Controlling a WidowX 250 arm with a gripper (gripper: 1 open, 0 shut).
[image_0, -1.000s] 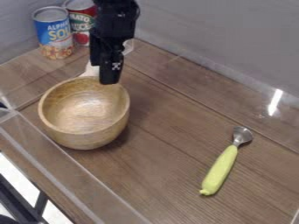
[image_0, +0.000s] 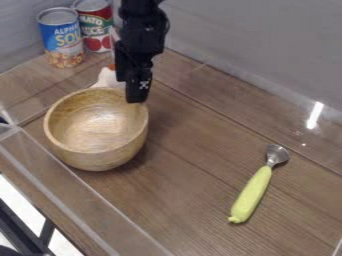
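My black gripper (image_0: 135, 80) hangs pointing down just behind the wooden bowl (image_0: 96, 140), over a small pale object (image_0: 107, 78) that it partly hides; the gripper is open, and what lies between its fingers is hard to make out. The bowl stands empty at the left front of the wooden counter.
An Alphabet soup can (image_0: 63, 37) and a red-labelled can (image_0: 94, 21) stand at the back left. A utensil with a pale green handle (image_0: 250, 194) lies at the right. The middle and right of the counter (image_0: 201, 130) are mostly clear.
My gripper has moved slightly down toward the counter behind the bowl. The other things have stayed where they were.
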